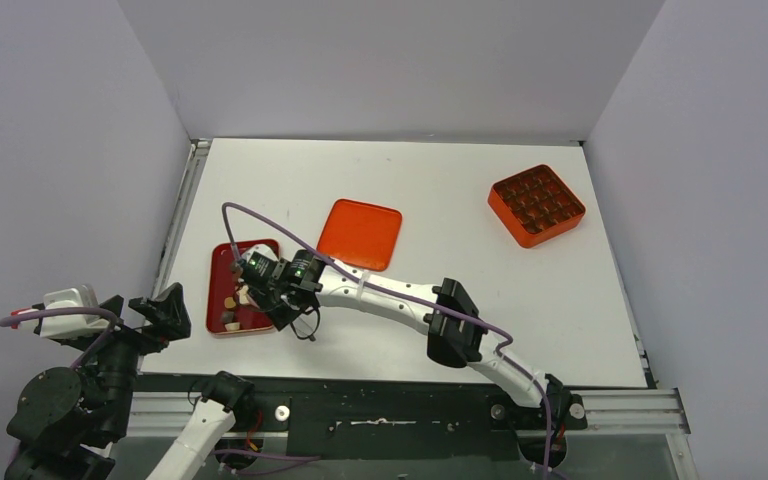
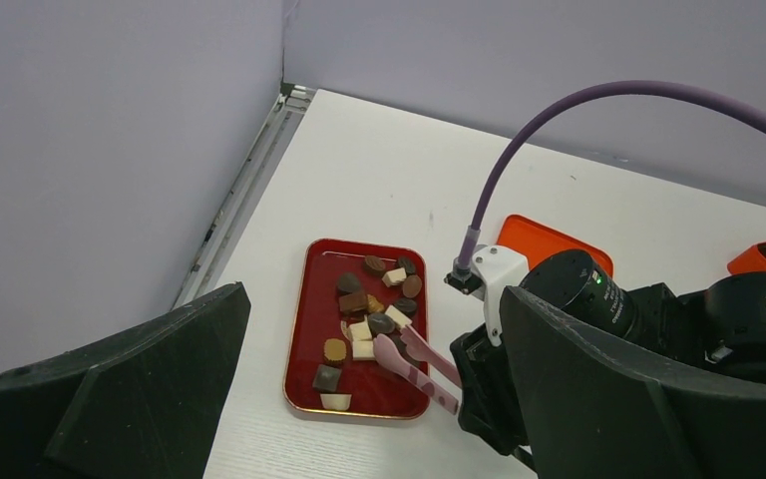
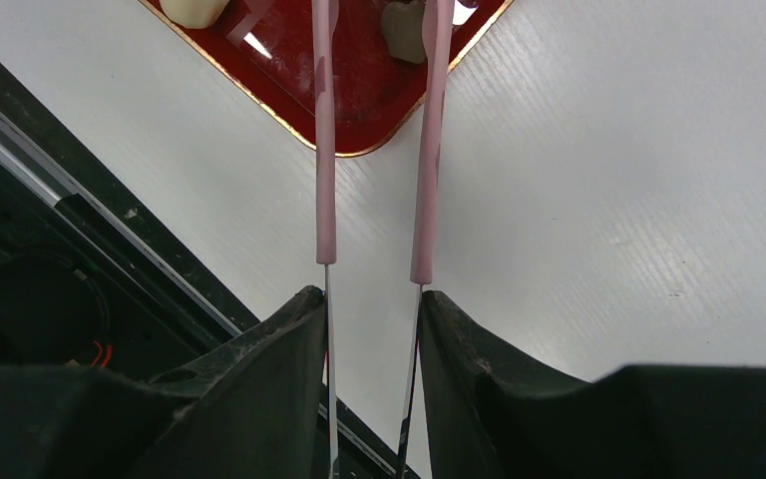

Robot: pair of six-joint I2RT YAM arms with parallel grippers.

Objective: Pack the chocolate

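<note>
A red tray [image 2: 357, 389] of assorted chocolates, dark, brown and cream, lies at the table's left in the top view. My right gripper reaches down into it; in the right wrist view the long pink prongs of the tongs it holds stand over the tray's corner, tips out of frame, so what lies between them is unclear. My left gripper [image 1: 153, 304] hangs off the front left of the table; whether it is open is hard to see from above, though its two sides stand wide apart in its wrist view.
An orange lid [image 1: 358, 235] lies behind the right arm. An orange box [image 1: 535, 205] with compartments stands at the back right. The rest of the table is clear.
</note>
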